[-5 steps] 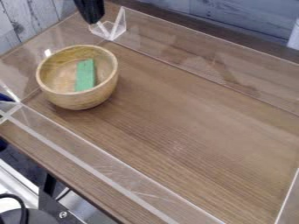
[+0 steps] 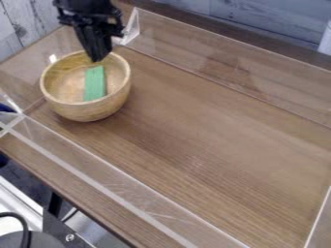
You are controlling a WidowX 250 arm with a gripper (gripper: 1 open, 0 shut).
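Observation:
A round wooden bowl sits at the left of the table, with a green block lying inside it. My dark gripper reaches down from the top of the view to just above the bowl's back part, over the block. It looks shut, and I see nothing held in it, though its tips are small and blurred.
The wooden table is bare across the middle and right. A pale wall runs along the back, and clear edging crosses the lower left, where some black cables show.
My gripper has come down from the top of the view toward the bowl. The bowl and green block have not visibly moved.

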